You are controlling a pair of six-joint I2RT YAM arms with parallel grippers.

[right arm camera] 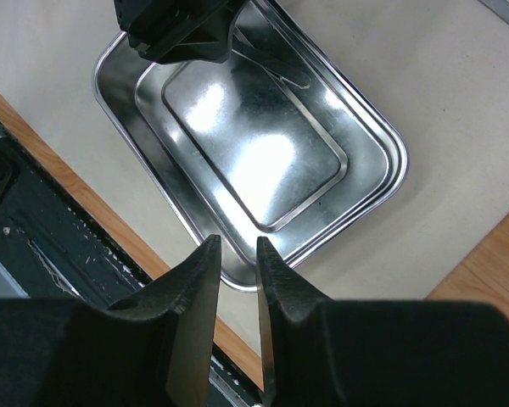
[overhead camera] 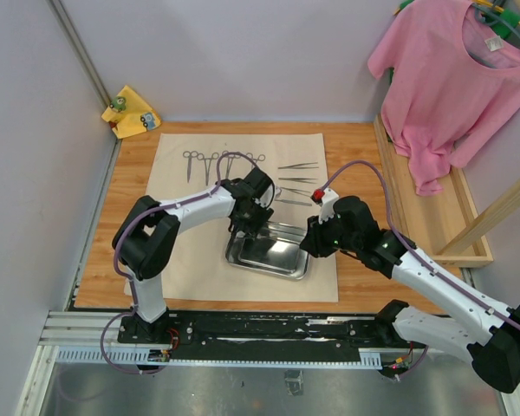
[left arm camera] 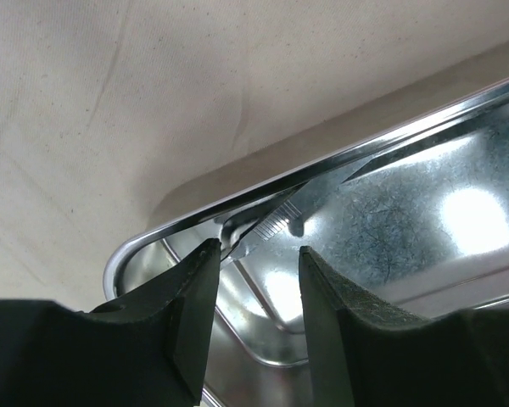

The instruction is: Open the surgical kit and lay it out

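The steel tray (overhead camera: 273, 260) lies on the beige cloth (overhead camera: 191, 269). My left gripper (overhead camera: 247, 230) is over the tray's left end, its fingers (left arm camera: 195, 288) apart. Below them, in the left wrist view, a slender metal instrument (left arm camera: 263, 227) lies in the tray near the rim. My right gripper hangs at the tray's right side, nearly shut, with nothing visible between its fingers. Scissor-like instruments (overhead camera: 189, 165) lie in a row on the upper cloth, with tweezer-like instruments (overhead camera: 296, 165) in a column to their right.
A yellow cloth pouch (overhead camera: 130, 111) sits at the back left. A pink shirt (overhead camera: 446, 87) hangs over a wooden rack (overhead camera: 464, 251) on the right. The lower left of the beige cloth is clear.
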